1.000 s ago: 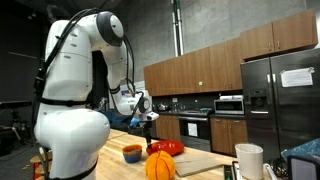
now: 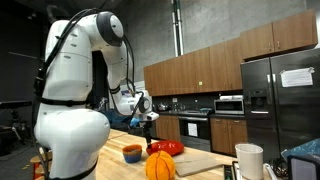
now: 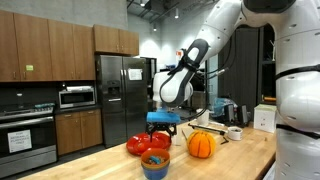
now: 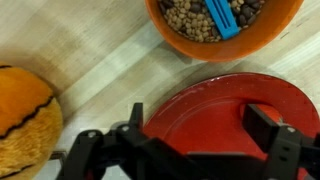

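Note:
My gripper is open over a red plate (image 4: 205,105), its two dark fingers well apart and nothing held between them. A small red object (image 4: 267,112) on the plate is partly covered by the right-hand finger; what it is I cannot tell. Beyond the plate stands a bowl (image 4: 270,40), orange inside, holding brown bits and a blue item (image 4: 222,15). From outside the bowl (image 3: 155,170) is blue. An orange stuffed pumpkin (image 4: 25,115) with dark stripes lies at the left of the wrist view.
On the wooden table, a white canister (image 2: 249,160) stands to the right of the pumpkin (image 2: 160,166) in the first exterior view. A white mug (image 3: 234,133) sits farther back in the second. Bare tabletop (image 3: 235,160) shows around the pumpkin.

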